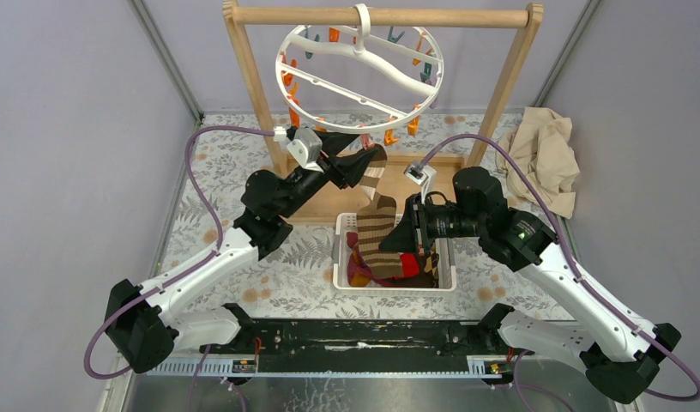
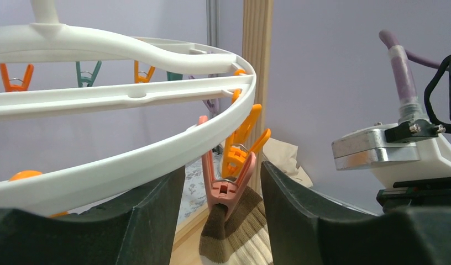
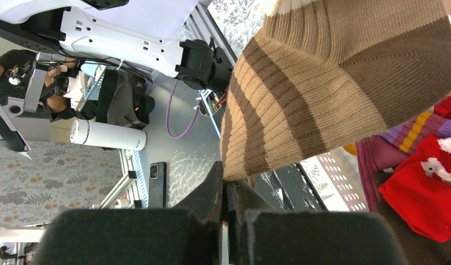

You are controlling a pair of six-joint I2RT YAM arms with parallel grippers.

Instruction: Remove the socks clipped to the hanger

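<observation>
A brown-and-tan striped sock (image 1: 377, 225) hangs from a pink clip (image 2: 225, 190) on the white round hanger (image 1: 355, 129). Around that clip, the left gripper stands part open, one finger on each side, with gaps visible between the clip and both fingers. Lower down, the right gripper is shut at the sock's lower edge; the striped fabric (image 3: 284, 105) runs up from its fingertips. The exact pinch is small and partly hidden. Below sits a white basket (image 1: 338, 249) holding several socks, among them a red one (image 3: 425, 187).
Several orange and green clips, such as an orange one (image 2: 242, 146), hang bare around the hanger ring. A wooden frame (image 1: 381, 16) carries the hanger. Beige cloth (image 1: 544, 154) lies at the right. Patterned table (image 1: 286, 283) left of the basket is free.
</observation>
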